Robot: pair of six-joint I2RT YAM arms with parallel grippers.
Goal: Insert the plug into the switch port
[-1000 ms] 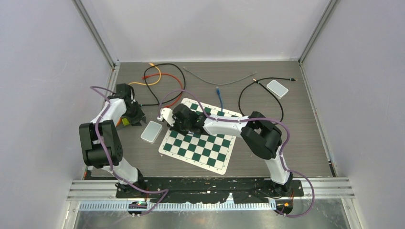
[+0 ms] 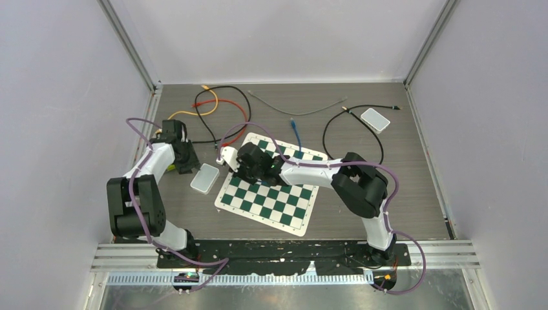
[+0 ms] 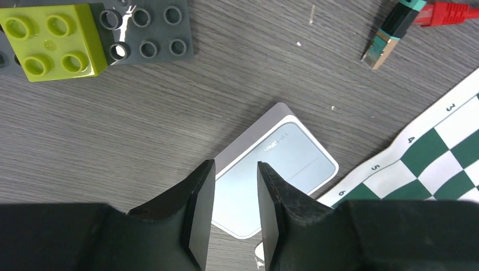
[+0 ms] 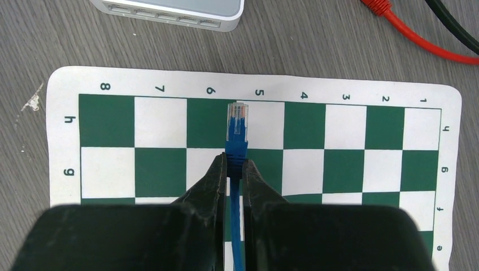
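A blue network plug (image 4: 237,127) with a clear tip points away from my right gripper, which is shut on it above the checkered mat. The plug's tip aims toward the far edge of the mat. The white switch (image 4: 169,11) lies beyond that edge, and its row of ports (image 4: 164,16) faces the mat. In the left wrist view the switch (image 3: 288,149) rests on the table under my left gripper. The left fingers stand part open with nothing between them, and their tips overlap the switch in that view.
Green and grey toy blocks (image 3: 56,42) lie left of the switch. A black-and-teal plug (image 3: 395,25) and a red one (image 3: 443,14) lie beyond it. A second white box (image 2: 375,120) sits at the right, near a black cable (image 2: 333,123). Table between blocks and switch is bare.
My left arm has shifted slightly about the area left of the switch. The right arm has moved a little right and down. The switch has stayed in place.
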